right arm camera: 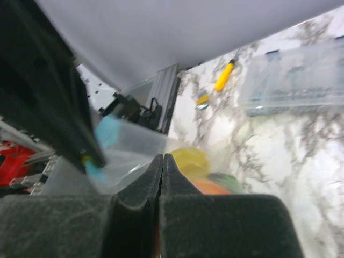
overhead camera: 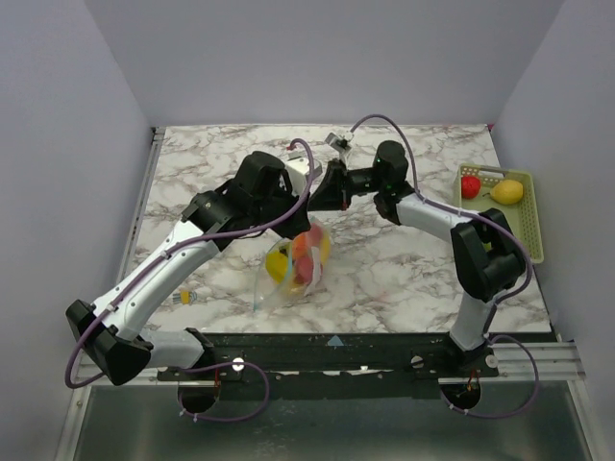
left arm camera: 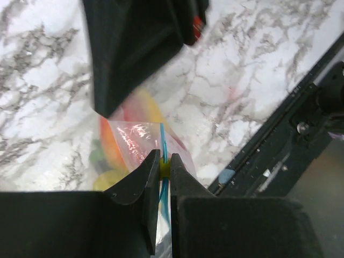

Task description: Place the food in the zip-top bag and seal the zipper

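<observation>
The clear zip top bag (overhead camera: 298, 280) hangs near the table's front, with yellow, orange and red food (overhead camera: 306, 252) inside. In the left wrist view my left gripper is shut on the bag's blue zipper edge (left arm camera: 163, 140), with a small yellow piece showing at its fingertips. Close beside it is my right gripper (overhead camera: 332, 200). The right wrist view shows those fingers (right arm camera: 145, 188) shut, and nothing is visible between them. Beyond their tips appear yellow food (right arm camera: 192, 161) and the blurred bag wall (right arm camera: 129, 153). Both arms partly cover the bag's mouth from above.
At the right, a green basket (overhead camera: 538, 216) holds a red piece (overhead camera: 470, 186) and a yellow piece (overhead camera: 506, 192); my right arm covers part of it. A clear box (right arm camera: 293, 80) and a yellow-handled tool (right arm camera: 224, 76) lie on the marble table. The table's back middle is clear.
</observation>
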